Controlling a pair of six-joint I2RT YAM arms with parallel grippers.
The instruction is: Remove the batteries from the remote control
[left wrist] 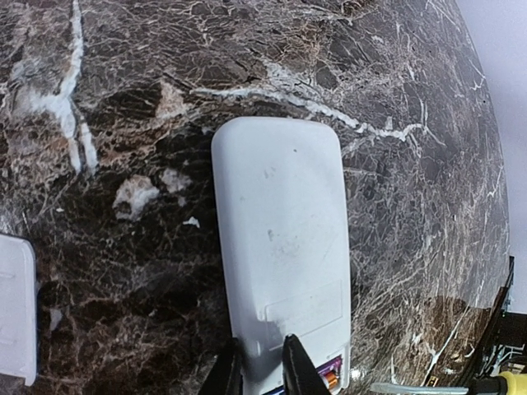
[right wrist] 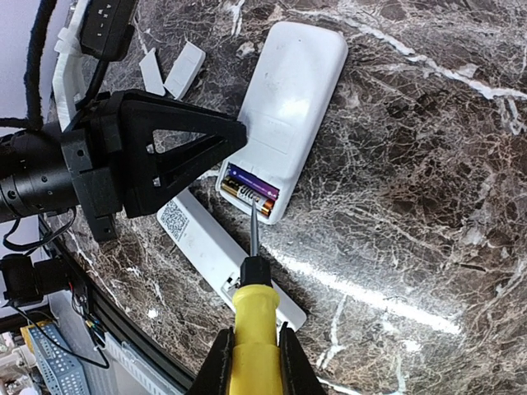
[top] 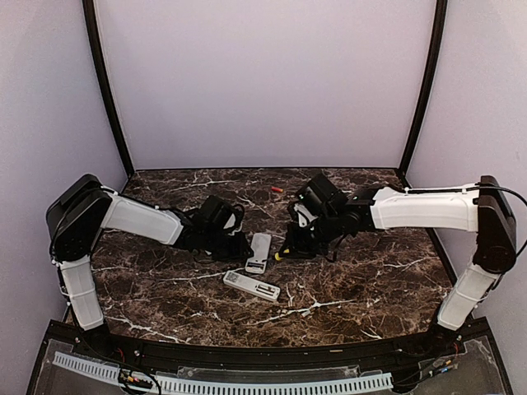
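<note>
The white remote control [right wrist: 291,90] lies with its battery bay open at the near end. A purple battery [right wrist: 253,182] and a copper-coloured battery [right wrist: 247,194] rest side by side in the bay. My left gripper is shut on the remote control at its left edge, close above the bay; the exact contact is partly hidden. A yellow-handled, thin-tipped tool [right wrist: 255,321] has my right gripper shut on it. Its metal tip [right wrist: 255,226] reaches the bay by the copper battery; whether it touches is unclear.
A second white remote [top: 252,285] lies just in front, slanted. Small white pieces [right wrist: 184,70] sit behind the left gripper. A small red object [top: 277,189] is far back. Marble to the right is free.
</note>
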